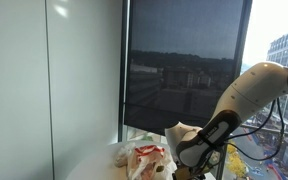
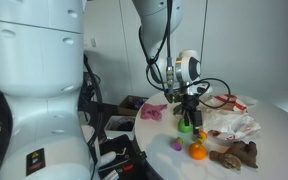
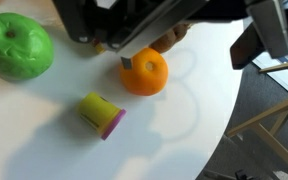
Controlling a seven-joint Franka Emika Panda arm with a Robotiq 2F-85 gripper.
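In the wrist view my gripper stands open, its two dark fingers wide apart. An orange fruit (image 3: 144, 73) shows below the left finger, not gripped. Near it lies a small yellow tub with a purple end (image 3: 101, 115), and a green apple-like fruit (image 3: 19, 47) is at the left edge. From the second exterior view, the gripper (image 2: 193, 126) points down over the table, just above and behind the orange (image 2: 198, 151). The green fruit (image 2: 184, 127) sits behind it, partly hidden.
Brown lumpy objects (image 2: 225, 159) lie right of the orange. A white and red plastic bag (image 2: 234, 118) spreads behind the arm, and a pink cloth (image 2: 154, 111) rests at the far left. The table's edge (image 3: 219, 125) curves past the orange; bare surface lies in front.
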